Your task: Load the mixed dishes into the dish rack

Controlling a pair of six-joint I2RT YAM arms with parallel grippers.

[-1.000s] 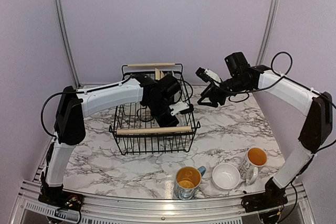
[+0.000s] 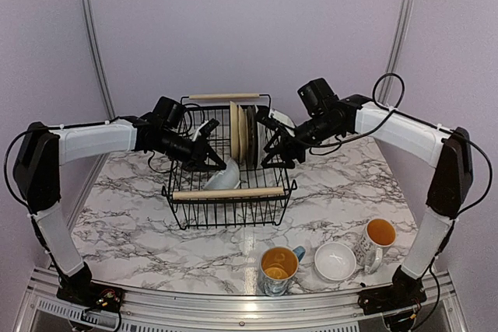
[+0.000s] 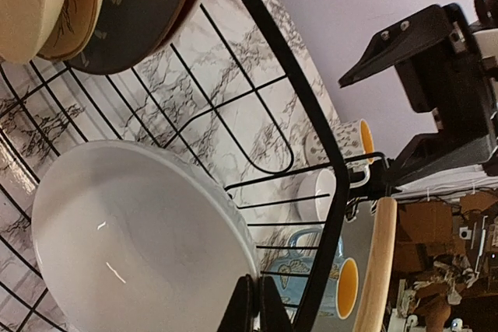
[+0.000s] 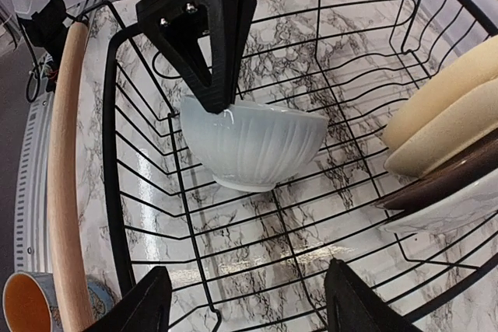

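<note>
A white bowl (image 2: 222, 179) (image 3: 140, 231) (image 4: 253, 145) lies tilted in the black wire rack (image 2: 226, 218), left of the upright plates (image 2: 241, 134) (image 4: 440, 114). My left gripper (image 2: 210, 162) is shut at the bowl's rim; whether the rim is between its fingers is unclear. My right gripper (image 2: 276, 157) hangs open over the rack's right side, beside the plates, nothing between its fingers.
In front of the rack on the marble table (image 2: 124, 231) stand a blue mug (image 2: 276, 270), a small white bowl (image 2: 334, 260) and a patterned mug (image 2: 375, 245). The table's left front is clear.
My left arm has moved left with its gripper, and the bowl now sits further left in the rack. My right arm has moved left, toward the rack.
</note>
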